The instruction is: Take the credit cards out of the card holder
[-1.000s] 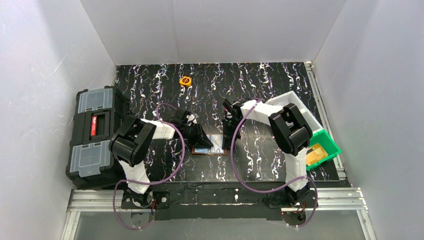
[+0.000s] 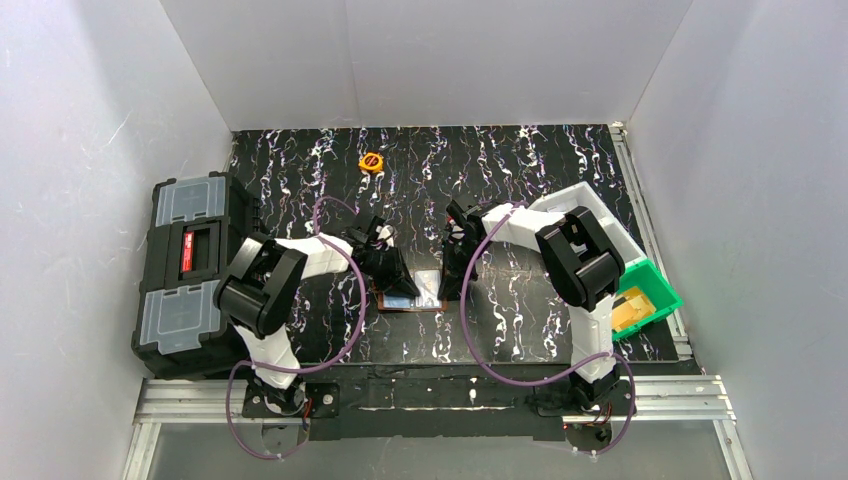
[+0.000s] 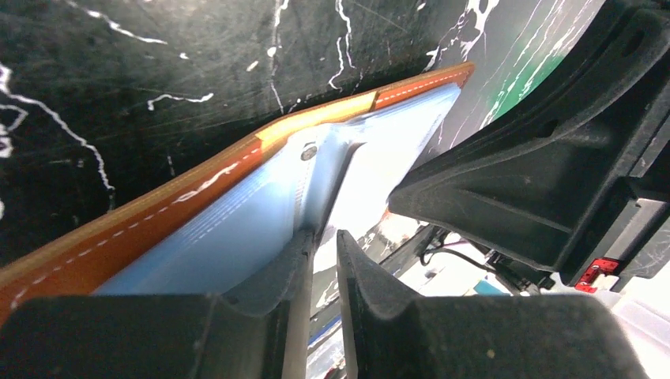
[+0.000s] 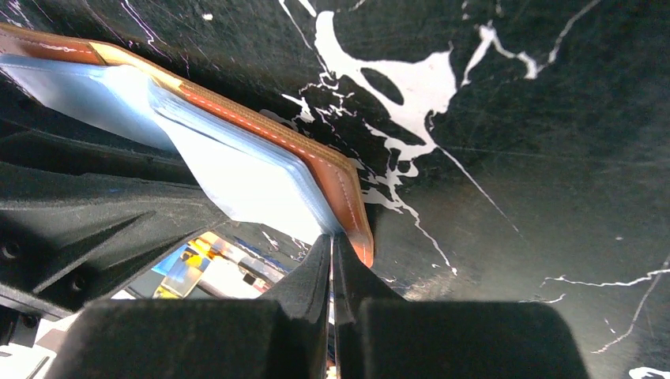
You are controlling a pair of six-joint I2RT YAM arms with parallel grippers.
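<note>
The brown leather card holder (image 2: 413, 310) lies spread open near the front middle of the table, its pale-blue clear sleeves (image 3: 237, 229) facing up. A white card-like sheet (image 3: 371, 178) shows beside a sleeve slot in the left wrist view. My left gripper is shut with its tips against that slot; whether a thin edge is pinched there cannot be made out. At the holder's right end, my right gripper is shut on the corner of the sleeves and leather (image 4: 351, 197). The arms partly cover the holder from above.
A black toolbox (image 2: 190, 250) stands on the left. To the right are a white tray (image 2: 600, 205) and a green bin (image 2: 665, 297) with something yellow inside. A yellow-orange round object (image 2: 371, 162) sits at the back; the table's back middle is clear.
The card holder has slid a little to the left, along with my left gripper. My right gripper has shifted only slightly, remaining at the holder's right end.
</note>
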